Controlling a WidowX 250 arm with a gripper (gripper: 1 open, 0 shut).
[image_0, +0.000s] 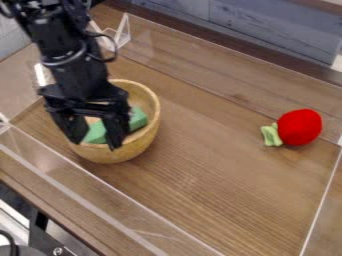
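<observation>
My black gripper (86, 116) hangs over the left part of a round tan bowl (131, 150), open, with its fingers spread to either side of the bowl's middle. A green block (123, 122) lies inside the bowl, partly hidden behind the gripper.
A red round object (301, 127) with a small green part lies on the wooden table (227, 200) at the right. The middle, back and front right of the table are clear. A pale wall runs along the back right.
</observation>
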